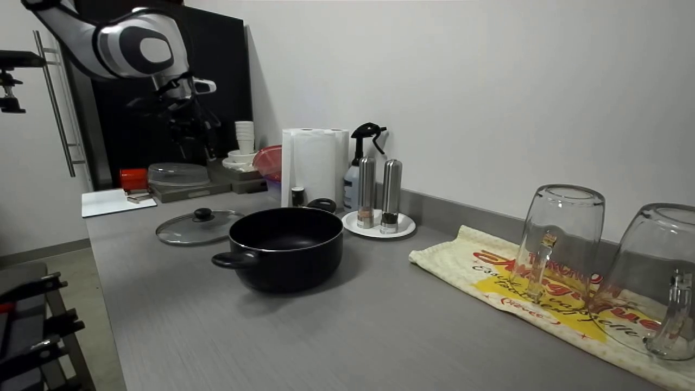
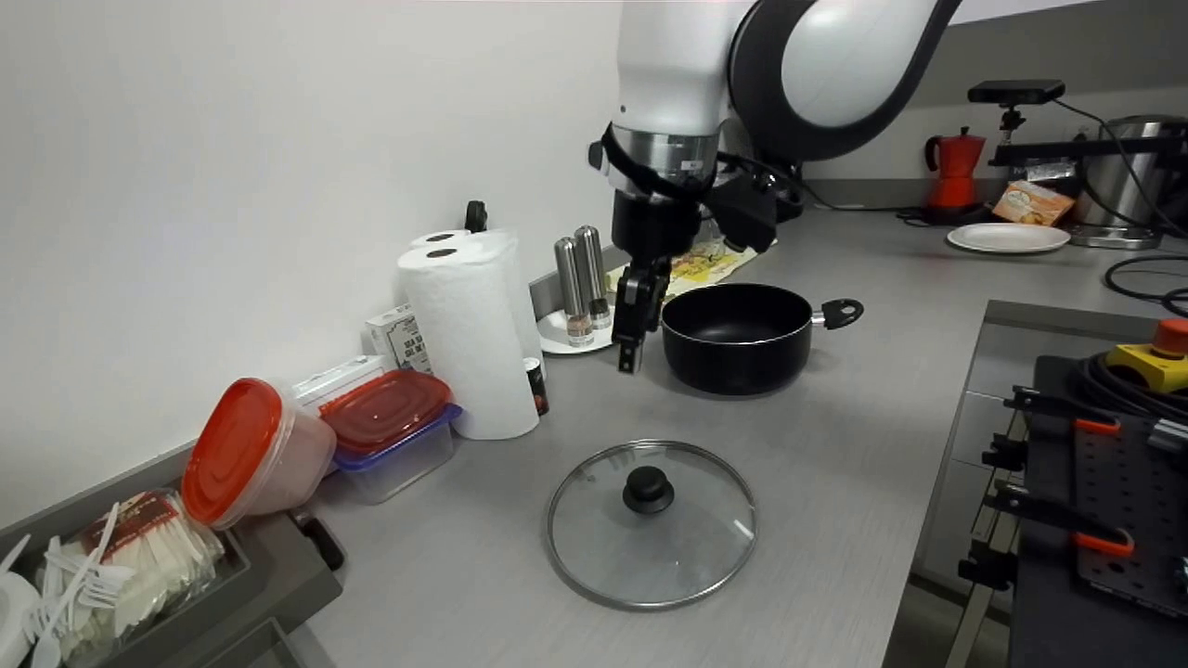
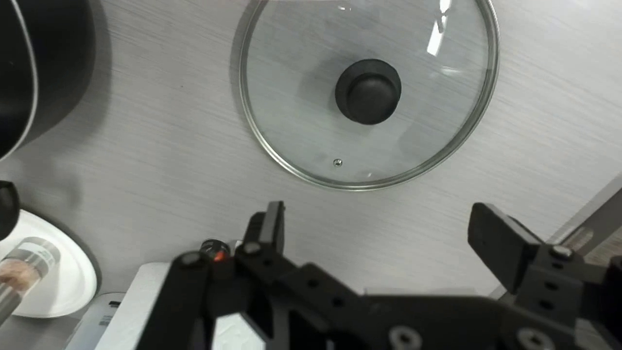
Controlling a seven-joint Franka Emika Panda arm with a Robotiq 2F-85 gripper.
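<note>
A round glass lid (image 2: 601, 545) with a steel rim lies flat on the counter, its black knob (image 3: 373, 93) facing up. Beside it stands an uncovered black pot (image 1: 293, 267), which looks empty inside. My gripper is open, its fingers spread wide with only counter showing between them. In the wrist view the lid lies ahead of the fingertips, and the pot (image 3: 52, 64) is cut off at the left edge. From exterior view 1, the gripper (image 1: 195, 156) hangs above the counter, over the lid's area and apart from it.
Paper towel rolls (image 2: 462, 345), a white plate (image 1: 407, 227) with two steel grinders and a spray bottle (image 1: 352, 185) line the wall. Plastic food containers (image 2: 390, 451) stand past the towels. Two glass mugs (image 1: 563, 241) rest on a cloth. The counter's front is clear.
</note>
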